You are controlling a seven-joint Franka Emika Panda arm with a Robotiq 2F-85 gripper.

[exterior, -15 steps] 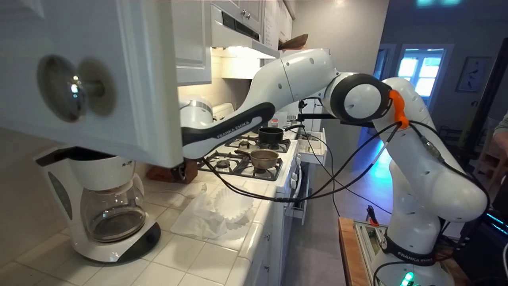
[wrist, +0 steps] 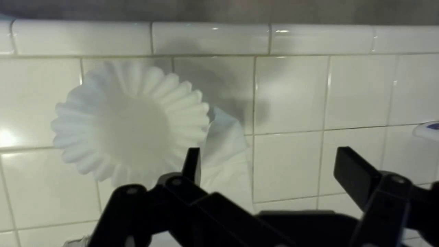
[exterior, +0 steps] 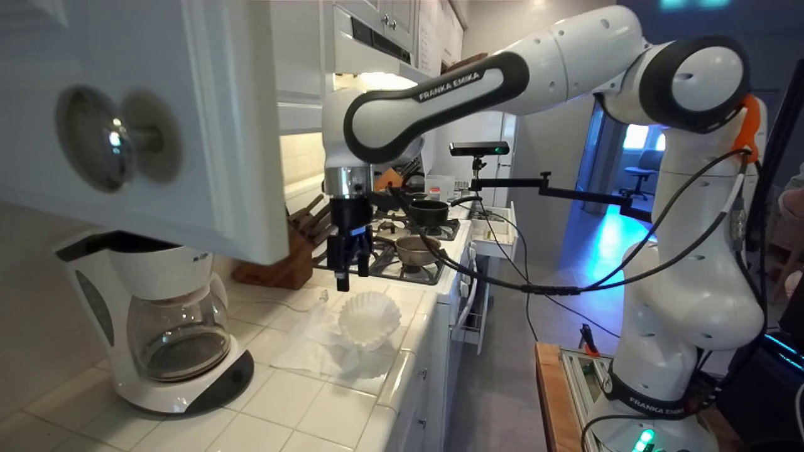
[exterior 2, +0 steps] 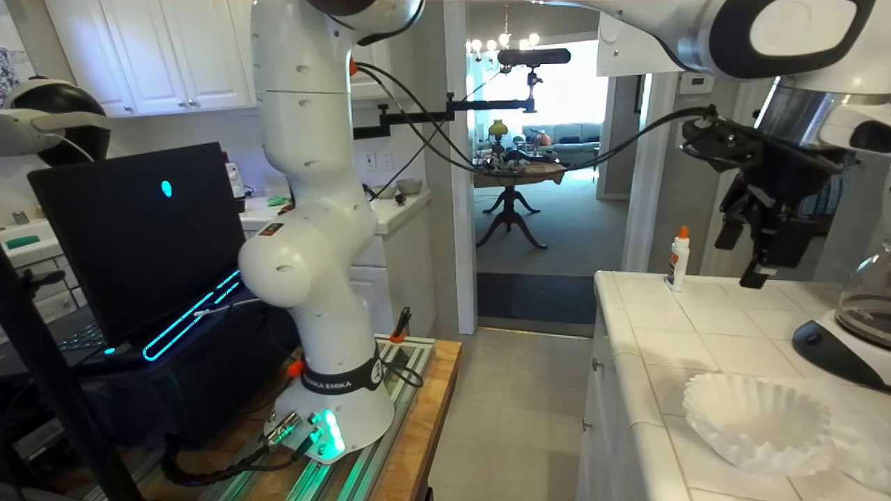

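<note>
A stack of white fluted coffee filters (exterior: 369, 320) lies on the tiled counter near its front edge, with a crumpled clear plastic bag (exterior: 313, 346) beside it. My gripper (exterior: 354, 280) hangs above the counter, pointing down, open and empty. In the wrist view the filters (wrist: 131, 127) lie left of the gap between my fingers, and part of the bag (wrist: 226, 164) shows just beyond the left finger. A white coffee maker (exterior: 173, 324) with a glass carafe (exterior: 181, 339) stands on the counter nearer exterior view 1.
An open cabinet door (exterior: 143, 113) juts out above the coffee maker. Behind my gripper are a knife block (exterior: 282, 263) and a stove with a pan (exterior: 416, 250) and a black pot (exterior: 429, 213). A glue bottle (exterior 2: 679, 260) stands on the counter. Tiles in front of the coffee maker are bare.
My arm has swung back out from behind the cabinet door, away from the coffee maker. The gripper now shows above the counter near the filters, which have not visibly moved.
</note>
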